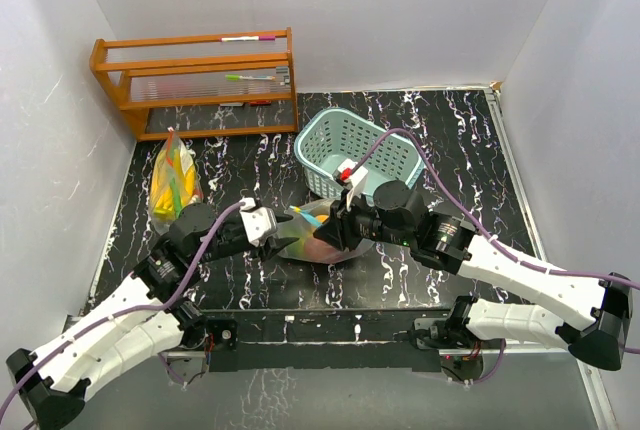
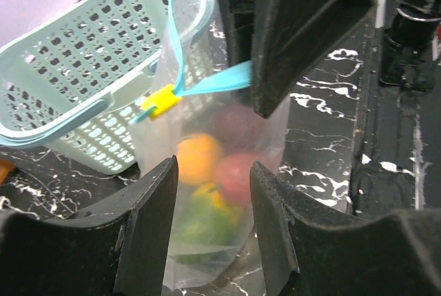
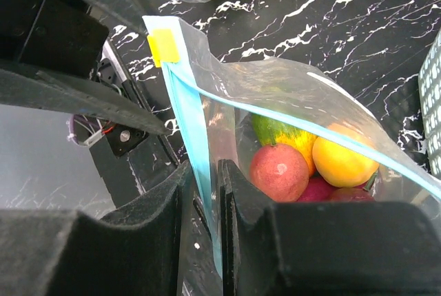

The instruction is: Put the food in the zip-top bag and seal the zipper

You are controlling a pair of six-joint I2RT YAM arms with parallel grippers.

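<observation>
The clear zip bag (image 1: pixel 318 245) holds fruit and vegetables: a red fruit (image 3: pixel 278 172), an orange (image 3: pixel 344 160) and a green-yellow one (image 3: pixel 282 129). Its blue zipper strip has a yellow slider (image 2: pixel 162 100) (image 3: pixel 162 45) at one end. My right gripper (image 1: pixel 336 228) is at the bag's mouth, its fingers on the blue strip in the right wrist view; whether they are closed tight is unclear. My left gripper (image 1: pixel 278 238) faces the bag with fingers apart and the bag's lower part visible between them.
A mint basket (image 1: pixel 355 150) sits behind the bag. A wooden rack (image 1: pixel 190 100) stands at the back left, and another bag of yellow food (image 1: pixel 172 182) lies at the left. Marble floor is free at the far right.
</observation>
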